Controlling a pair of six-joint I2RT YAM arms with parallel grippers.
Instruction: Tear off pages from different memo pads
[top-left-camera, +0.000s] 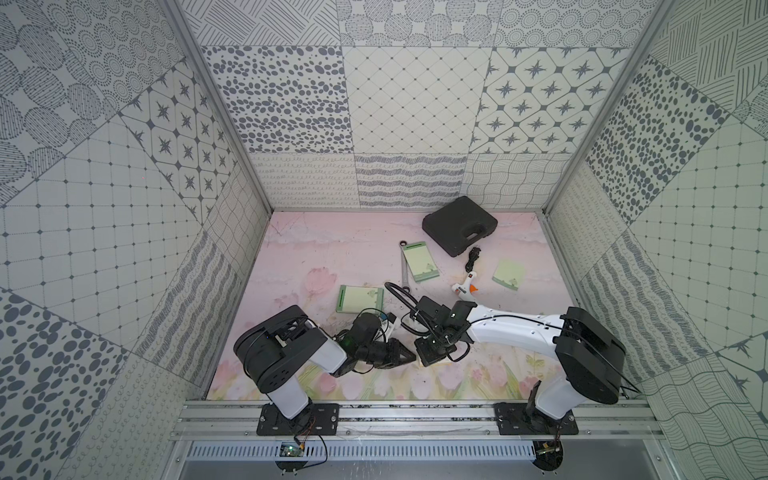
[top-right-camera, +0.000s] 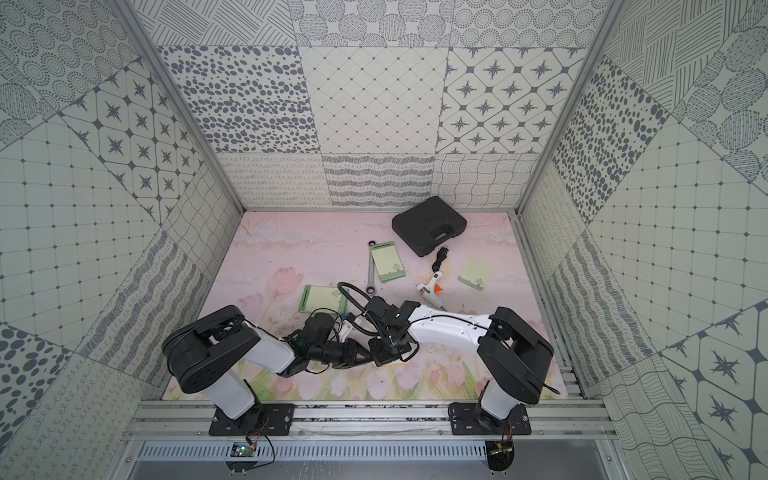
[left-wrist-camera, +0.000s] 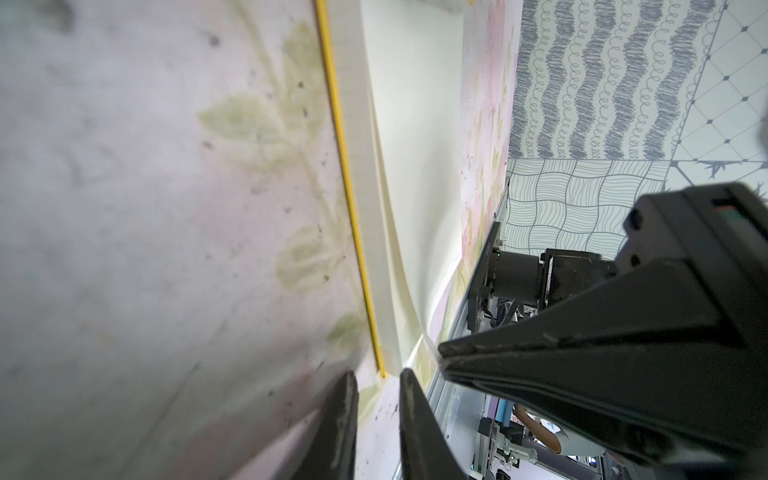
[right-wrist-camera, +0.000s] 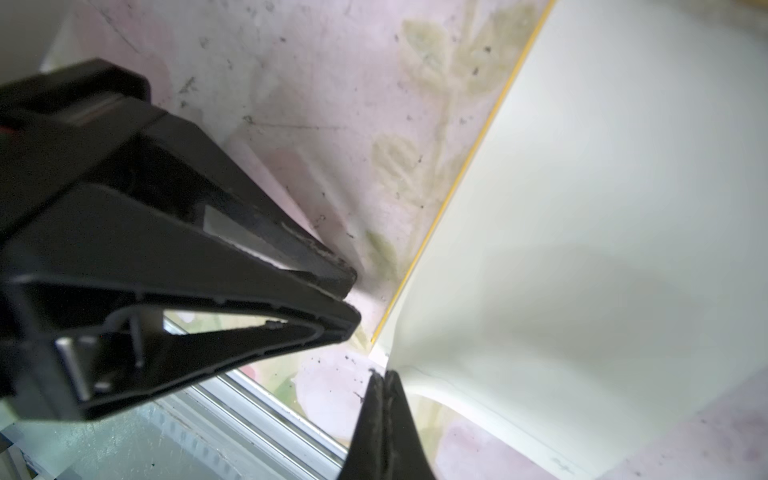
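Note:
A pale memo pad (right-wrist-camera: 576, 200) with a yellow edge lies under both hands at the table's front; the arms mostly hide it in the top views. My right gripper is shut on a lifted corner of its top page. In the left wrist view that page (left-wrist-camera: 420, 136) rises toward the right fingertips, apart from the sheets below. My left gripper stands part open just off the pad's near corner, nothing visible between its fingers. Two green-bordered pads, one (top-left-camera: 360, 299) at left and another (top-left-camera: 421, 262) further back, lie flat.
A wrench (top-left-camera: 404, 268) lies by the back pad. A black case (top-left-camera: 459, 225), a dark cable (top-left-camera: 472, 259), a white glue gun (top-left-camera: 465, 285) and a loose green sheet (top-left-camera: 508, 273) occupy the right side. The back left is clear.

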